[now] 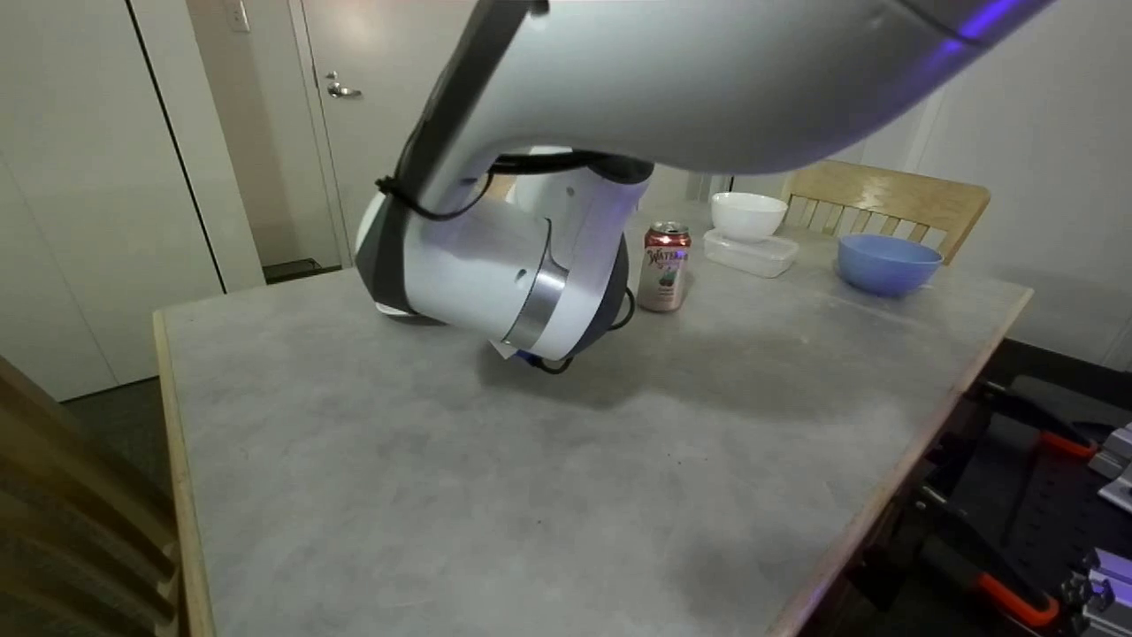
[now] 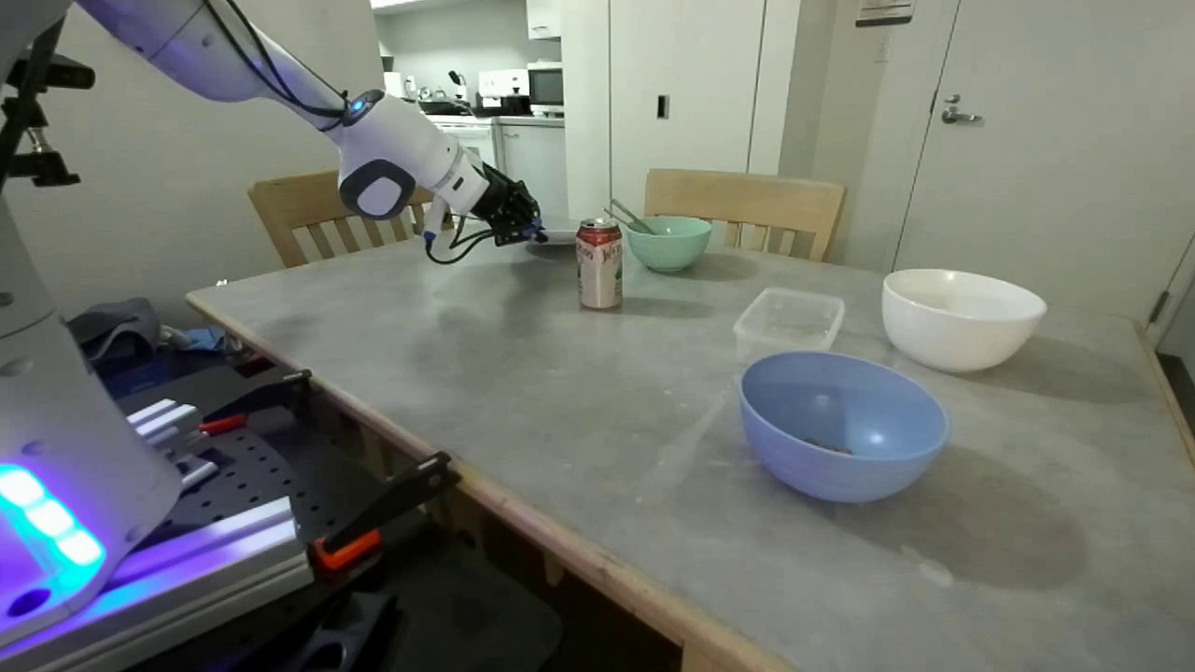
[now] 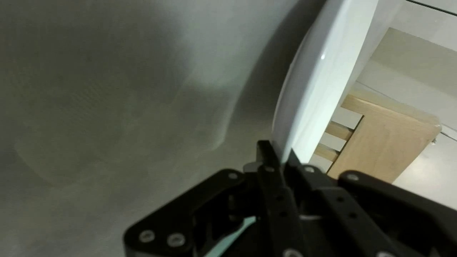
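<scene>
A white plate (image 3: 321,81) runs up from my gripper in the wrist view, seen nearly edge-on. The black fingers are closed on its rim, one to each side. From exterior view 2, the gripper (image 2: 535,224) is low over the far side of the table, and a pale sliver of the plate (image 2: 555,237) shows behind it. The arm hides the gripper and nearly all of the plate in exterior view 1. Whether the plate's far side touches the table is unclear.
A soda can (image 2: 599,265) stands close to the gripper, with a green bowl (image 2: 668,243) holding a utensil behind it. Farther off are a clear container (image 2: 790,319), a white bowl (image 2: 961,319) and a blue bowl (image 2: 842,426). The near tabletop (image 1: 509,499) is bare.
</scene>
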